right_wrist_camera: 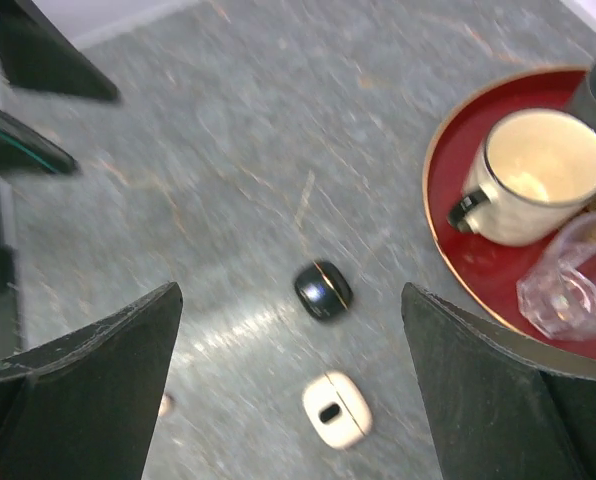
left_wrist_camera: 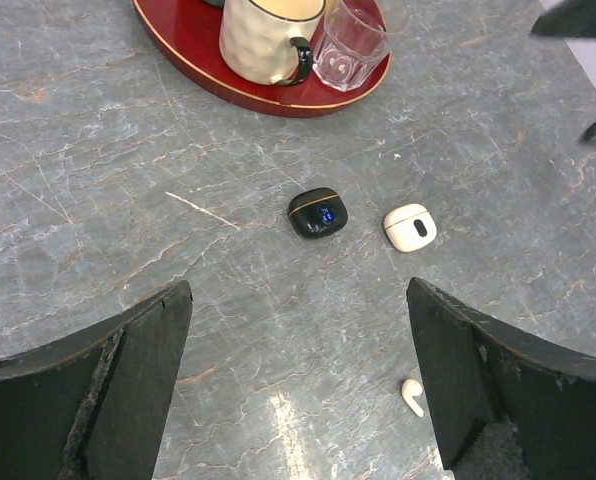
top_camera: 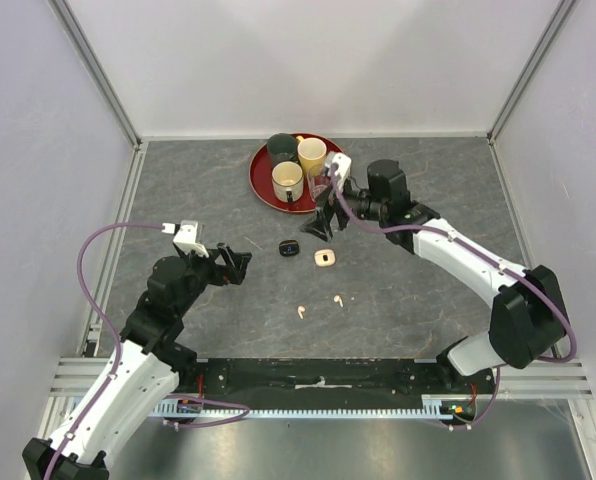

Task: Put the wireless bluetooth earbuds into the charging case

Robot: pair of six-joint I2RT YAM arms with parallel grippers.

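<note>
A small white case [top_camera: 325, 257] and a black case [top_camera: 289, 247] lie side by side mid-table; both look closed. In the left wrist view the white case [left_wrist_camera: 410, 228] shows a dark oval spot, and the black case [left_wrist_camera: 318, 213] a blue light. Two white earbuds lie loose nearer the front, one on the left [top_camera: 301, 312] and one on the right [top_camera: 339, 300]. My right gripper [top_camera: 328, 224] is open and empty, raised behind the white case. Left of the black case, my left gripper [top_camera: 237, 266] stands open with nothing between its fingers.
At the back, a red tray [top_camera: 262, 182] holds several cups, including a cream mug [top_camera: 287, 180] and a clear glass [left_wrist_camera: 346, 55]. My right gripper is close to its front edge. Clear table lies around the earbuds and at the back left.
</note>
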